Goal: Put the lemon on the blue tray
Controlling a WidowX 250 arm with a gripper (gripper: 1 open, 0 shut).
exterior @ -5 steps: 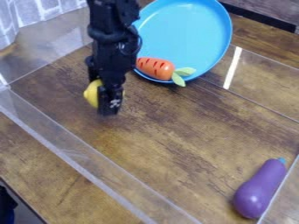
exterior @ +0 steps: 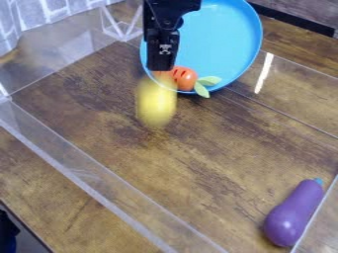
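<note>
The yellow lemon (exterior: 156, 104) shows blurred, off the tray and just below my gripper, apart from the fingers. Whether it touches the wooden surface cannot be told. At the near left rim of the blue tray (exterior: 218, 44) hangs my black gripper (exterior: 162, 65), with no lemon between its fingers. Its fingers overlap in this view, so their spacing is hidden.
An orange toy carrot (exterior: 185, 76) with a green top lies at the tray's near edge, partly behind the gripper and lemon. A purple eggplant (exterior: 294, 213) lies at the lower right. Clear walls border the area; its middle is bare wood.
My gripper has risen and moved right toward the tray. The lemon, earlier at the fingers, moved up with them and is now below and apart from them. Just a moment ago, my gripper dropped the yellow lemon short of the blue tray.
</note>
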